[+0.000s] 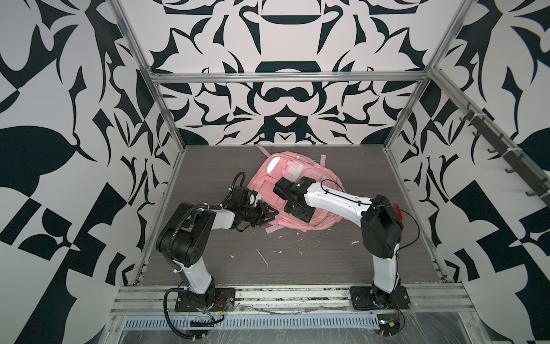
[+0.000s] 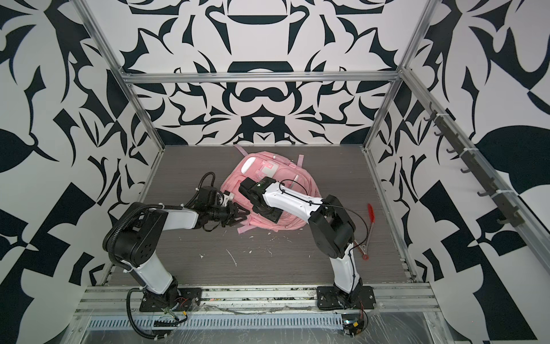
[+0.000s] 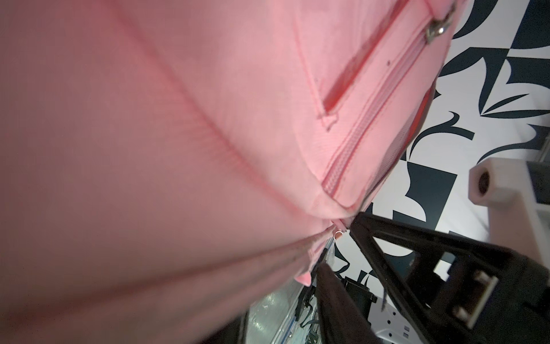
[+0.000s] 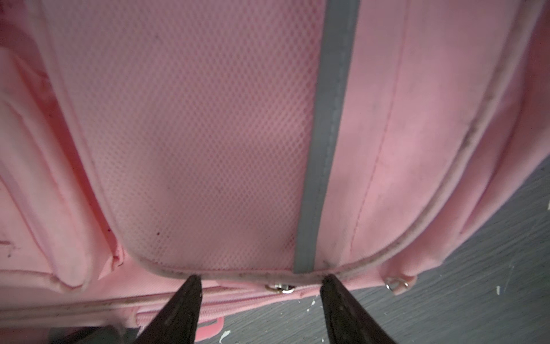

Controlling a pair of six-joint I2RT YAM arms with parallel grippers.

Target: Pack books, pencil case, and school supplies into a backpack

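Observation:
A pink backpack [image 1: 275, 183] lies flat near the middle of the table, its zips and pockets facing up. At its near left edge my left gripper [image 1: 273, 214] is shut on a fold of pink fabric; in the left wrist view a finger [image 3: 366, 229] presses against the bag's corner beside a zip. Over the bag's near side hangs my right gripper, its fingers part open. Between and beyond its fingers show the bag's piped edge and a small metal zip pull [image 4: 280, 288]. No books or pencil case are visible.
A red long-handled tool [image 2: 370, 220] lies on the table at the right, behind my right arm. Scraps litter the near tabletop [image 1: 303, 261], which is otherwise clear. The patterned back wall [image 1: 286, 109] stands behind the bag.

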